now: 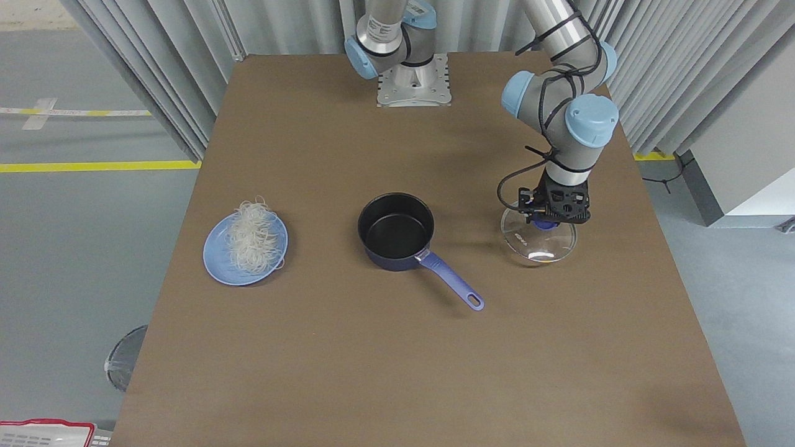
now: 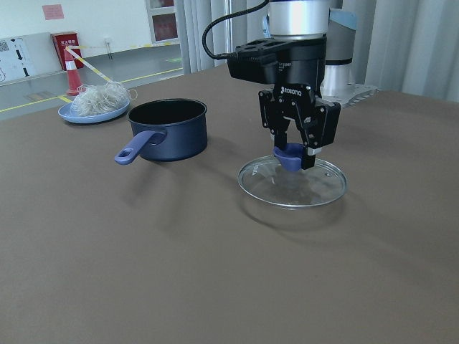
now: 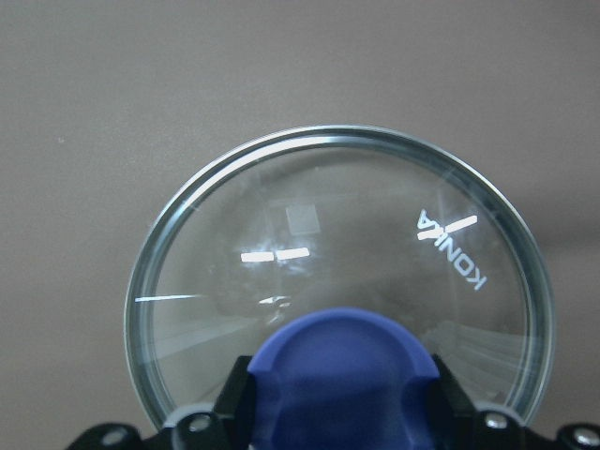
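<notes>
My gripper (image 2: 292,147) is shut on the blue knob (image 3: 342,384) of a glass lid (image 1: 530,242), low over the table to the right of the pot in the front view; whether the lid touches the table is unclear. The dark blue pot (image 1: 395,231) is uncovered and empty, its blue handle (image 1: 451,279) pointing toward the front right. A light blue plate (image 1: 220,257) with a tangle of white noodles (image 1: 251,238) sits left of the pot.
The brown table (image 1: 425,372) is clear in the front half and behind the pot. My own arm's base (image 1: 413,89) stands at the back edge. The table's right edge is near the lid.
</notes>
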